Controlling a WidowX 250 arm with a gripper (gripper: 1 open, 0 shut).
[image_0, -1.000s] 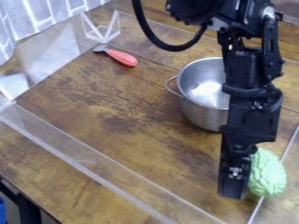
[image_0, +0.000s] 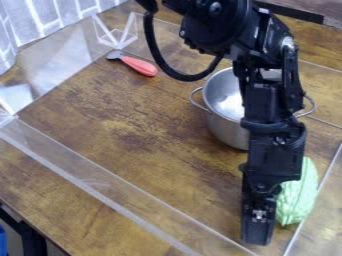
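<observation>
My black gripper (image_0: 261, 210) is low over the right front of the wooden counter, right beside a pale green cabbage-like vegetable (image_0: 299, 190), which it partly covers; whether the fingers are open or shut is hard to make out. Behind the arm stands a steel pot (image_0: 219, 117) with handles, partly hidden.
A tool with a red handle (image_0: 138, 65) lies at the back left. Clear plastic edging (image_0: 94, 185) runs along the left and front of the counter. The middle and left of the wooden surface (image_0: 120, 125) are otherwise clear.
Over the last second my gripper has moved down the view, toward the front, and slightly left. The vegetable shows a little shifted and more covered by the arm.
</observation>
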